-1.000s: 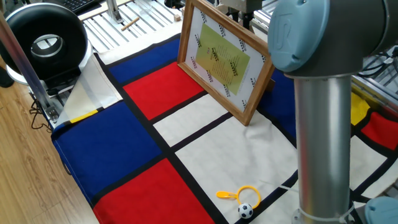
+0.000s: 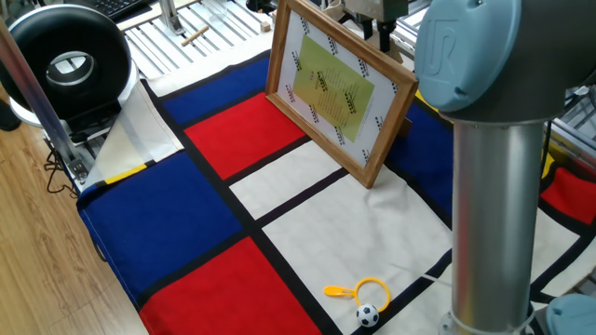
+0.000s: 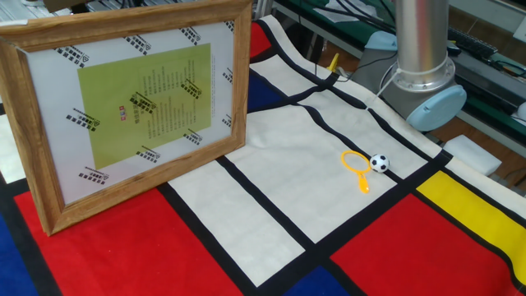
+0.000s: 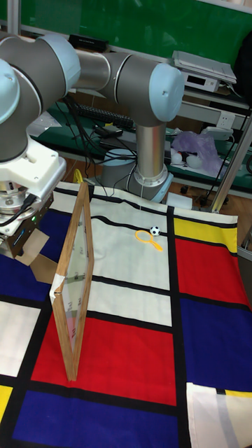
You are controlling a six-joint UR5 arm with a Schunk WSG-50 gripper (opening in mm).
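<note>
A wooden picture frame (image 2: 366, 172) with a yellow-green sheet behind its pane stands tilted back on the patterned cloth. Behind its upper edge, dark gripper fingers (image 2: 385, 37) show in exterior view 1, partly cut off by the frame. From the side, in exterior view 3, the gripper (image 4: 16, 240) is at the left, behind the frame's back and close to a tan flap (image 4: 35, 243), likely its stand. Whether its fingers touch the flap or hold anything does not show clearly. In exterior view 2 the gripper is out of sight.
A small soccer ball (image 3: 380, 163) with a yellow ring and tag (image 3: 364, 182) lies on a white cloth panel near the arm's base (image 3: 423, 74). A round black object (image 2: 98, 42) stands beyond the cloth's corner. The coloured panels before the frame are clear.
In exterior view 1 the arm's elbow and the gripper behind the frame have shifted to the right. The frame's base, ball and ring have stayed in place.
</note>
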